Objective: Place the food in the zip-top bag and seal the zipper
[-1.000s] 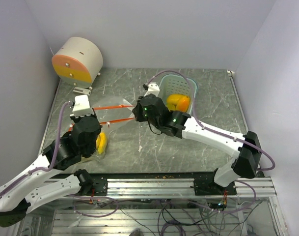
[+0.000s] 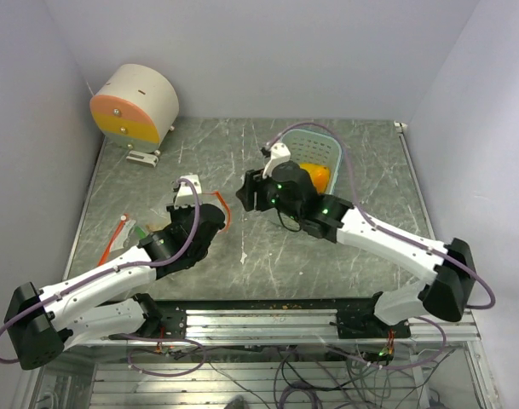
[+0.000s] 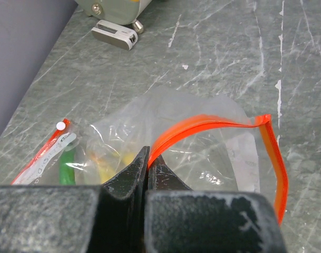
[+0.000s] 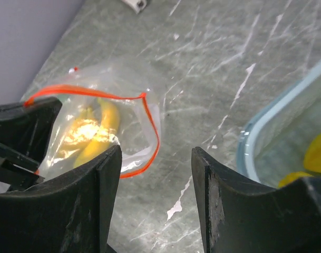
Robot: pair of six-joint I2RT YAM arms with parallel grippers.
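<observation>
The clear zip bag [image 3: 213,158] lies at the left of the table, its orange zipper [image 3: 276,168] bowed open. My left gripper is shut on that zipper edge. Inside the bag the right wrist view shows yellow food, bananas by their look [image 4: 105,126], and the left wrist view shows something green [image 3: 67,166]. My right gripper hangs over bare table between bag and basket, fingers apart with nothing seen between them. The mint basket [image 2: 323,140] at the back right holds yellow-orange food [image 2: 319,175].
A cream bread-box-like object [image 2: 134,106] with orange and yellow front stands at the back left, a small grey and white item [image 3: 114,34] before it. Grey walls surround the table. The front middle and right of the table are clear.
My right gripper has come away from the bag's zipper toward the right and opened. My left gripper has moved right with the zipper edge, which now bows instead of stretching straight.
</observation>
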